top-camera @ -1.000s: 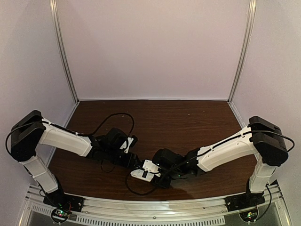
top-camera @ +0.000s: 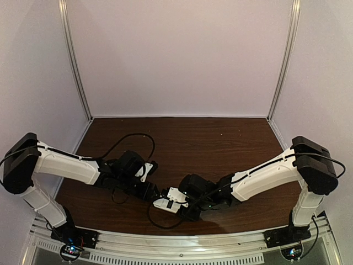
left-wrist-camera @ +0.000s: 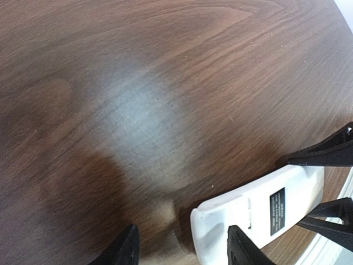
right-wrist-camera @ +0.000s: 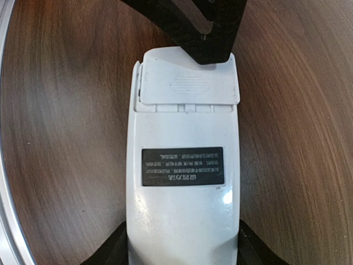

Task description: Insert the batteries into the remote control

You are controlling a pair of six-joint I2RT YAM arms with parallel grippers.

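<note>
A white remote control [right-wrist-camera: 182,215] lies back up near the table's front, a dark label on it. In the right wrist view its battery cover [right-wrist-camera: 187,83] sits at the top end, slightly raised along the left edge. My right gripper is shut on the remote's lower end. My left gripper stands open at the cover end, its fingers apart beside and over that end; in the right wrist view one dark finger is above the cover. I see no loose batteries.
The wooden table [top-camera: 220,138] is clear behind the arms. A metal rail [top-camera: 176,240] runs along the front edge. Black cables loop over both arms and near the remote.
My left arm has drawn back slightly to the left. The right arm and remote have stayed still.
</note>
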